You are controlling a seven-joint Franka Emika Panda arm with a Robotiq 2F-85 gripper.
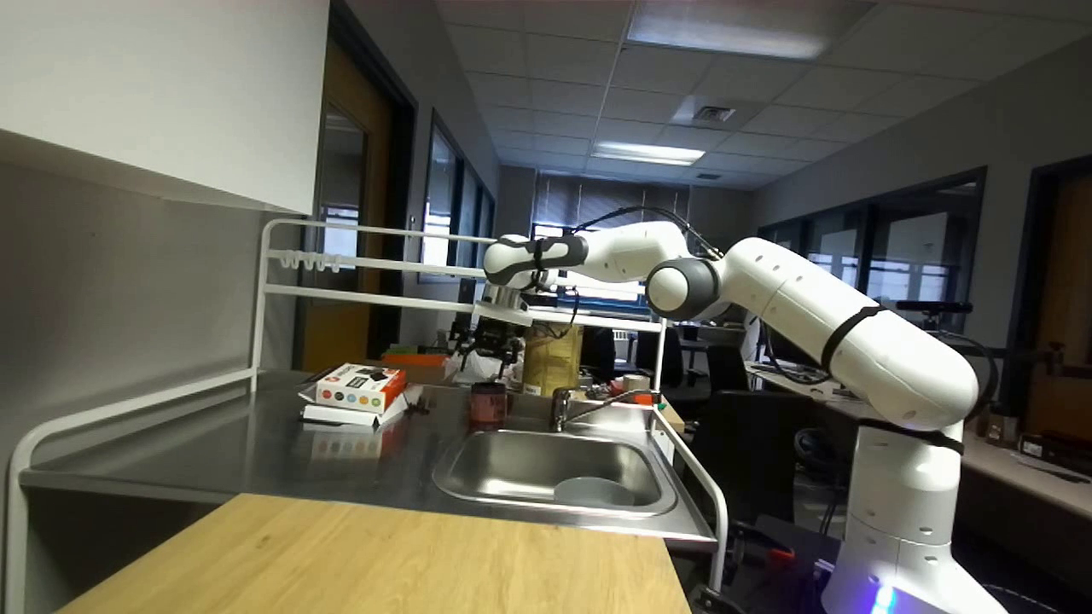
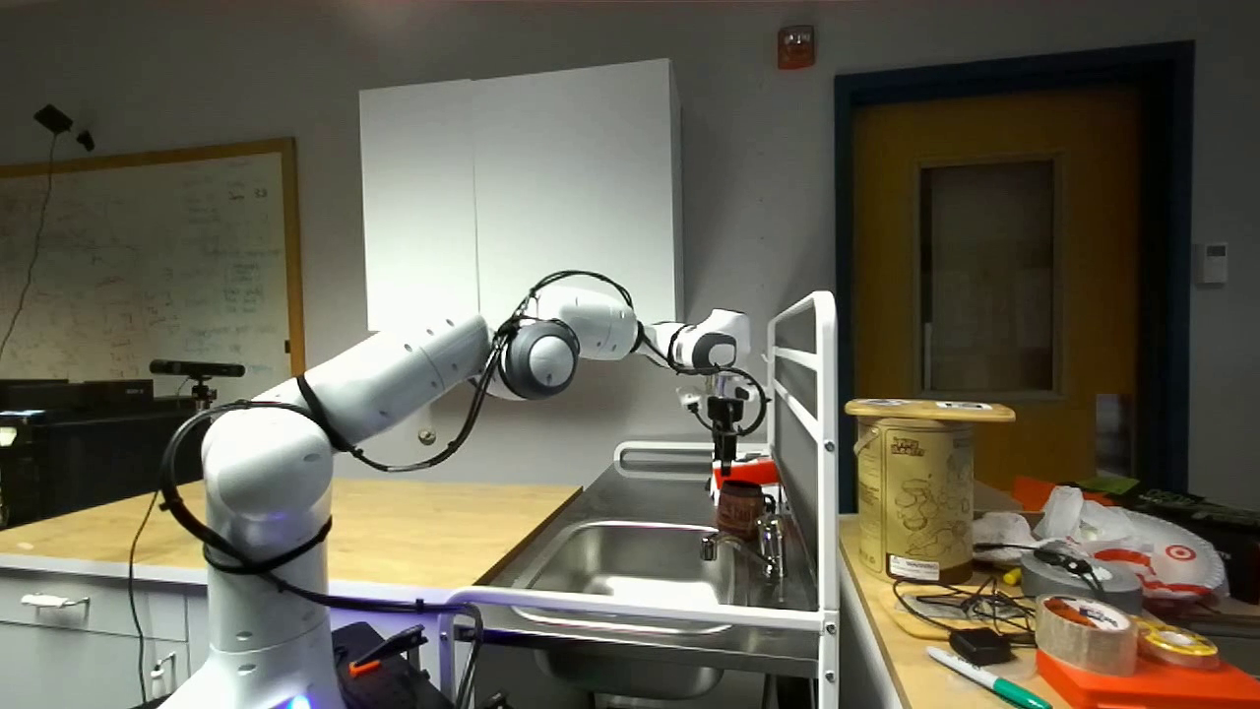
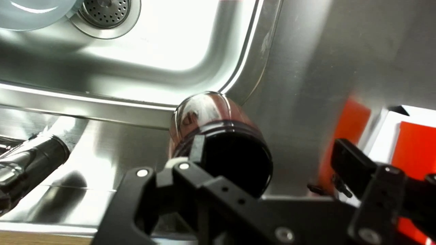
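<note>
A dark reddish-brown mug (image 1: 487, 405) stands upright on the steel counter at the sink's back corner. Above it hangs my gripper, its fingers open wide with nothing between them. In the wrist view one finger overlaps the near-left rim of the mug (image 3: 212, 110), while the other lies over the counter to the right; whether either touches is not clear. From the second exterior view the gripper (image 2: 724, 455) points straight down, its tips close to the top of the mug (image 2: 740, 508). The mug's dark inside shows partly behind the fingers.
The sink (image 1: 553, 466) holds a pale round dish (image 1: 594, 492). Beside the mug stands the faucet (image 2: 770, 546). A white and orange box (image 1: 360, 389) sits on the counter to the left. White rack rails (image 2: 800, 402) run along the back.
</note>
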